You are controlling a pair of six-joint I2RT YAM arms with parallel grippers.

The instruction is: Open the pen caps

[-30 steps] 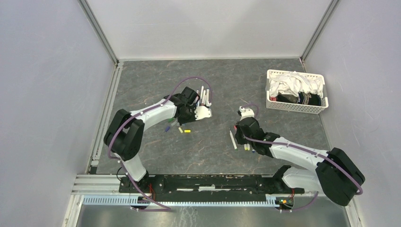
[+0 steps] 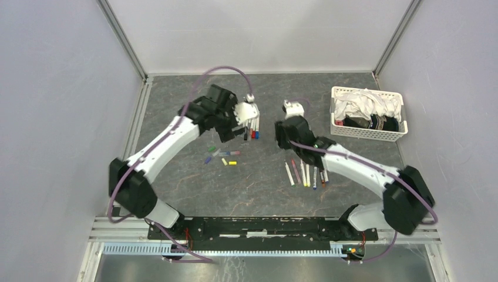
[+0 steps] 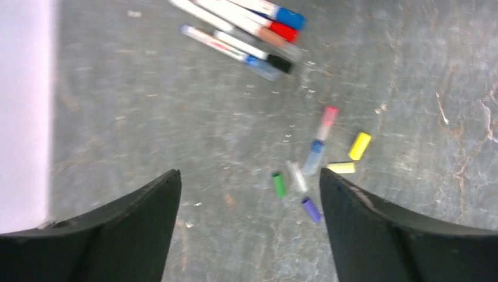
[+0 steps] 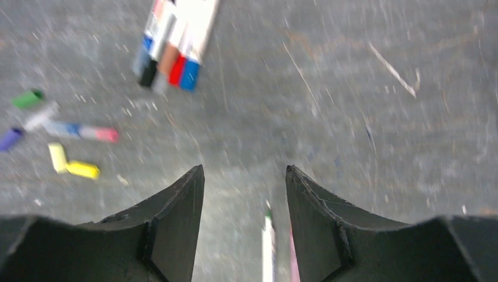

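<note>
Capped pens (image 2: 257, 126) lie side by side at the back centre, their coloured caps toward the front; the left wrist view shows a red cap (image 3: 283, 30) and a blue cap (image 3: 290, 17) among them. Loose caps, including a yellow cap (image 3: 359, 145), a green cap (image 3: 278, 184) and a purple cap (image 3: 312, 210), lie scattered left of centre. Uncapped pens (image 2: 289, 174) form a row at front right. My left gripper is parted with nothing between its fingers, above the table near the loose caps. My right gripper stands open and empty, behind the back end of the uncapped row.
A white basket (image 2: 367, 134) with cloths in it stands at the back right. Bare grey table (image 2: 246, 194) stretches across the front middle and the left side. Walls enclose the table at the back and both sides.
My left gripper has drawn back and to the left, uncovering the pens' caps and the loose caps. The right gripper has moved back and left, off the uncapped row, which now shows more fully.
</note>
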